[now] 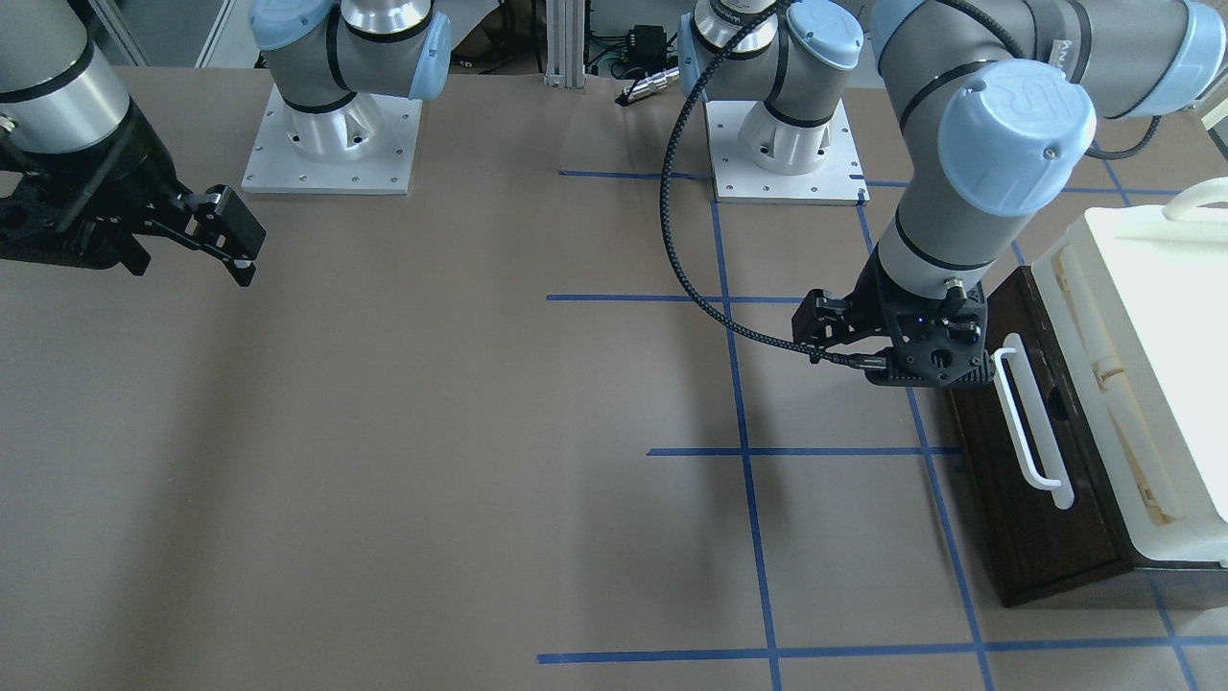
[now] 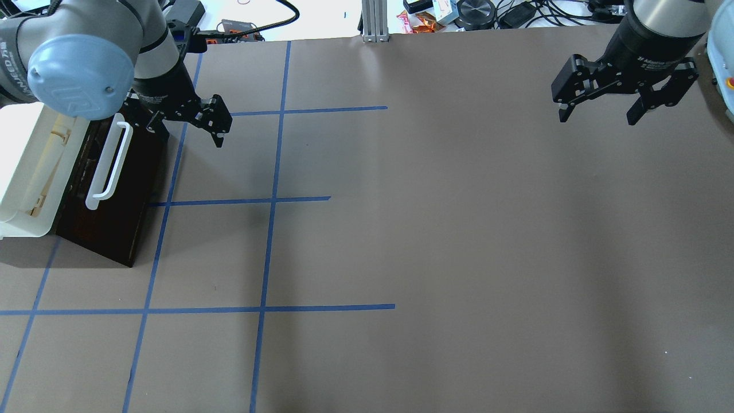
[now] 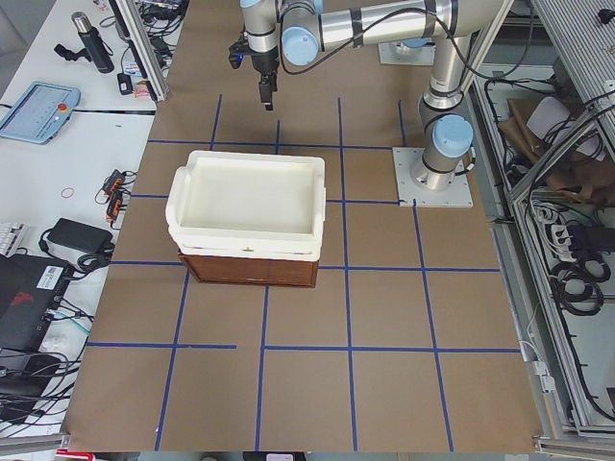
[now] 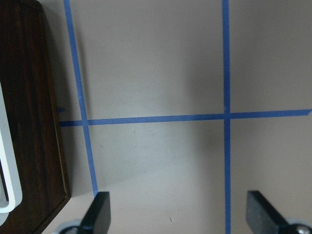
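A dark wooden box (image 1: 1036,541) with a vertical white handle (image 1: 1030,426) and an open white top bin (image 3: 245,206) stands on the taped grid. My gripper hangs above the table beside the box, near the handle side in the front and top views. In the left wrist view its two fingertips stand wide apart at the bottom with bare table between them. The box's dark face and white handle (image 4: 10,170) show at that view's left edge.
A second arm's black gripper (image 2: 598,113) hangs over the table on the far side in the top view. The two arms' bases (image 1: 328,161) stand at the back in the front view. The middle of the table is clear.
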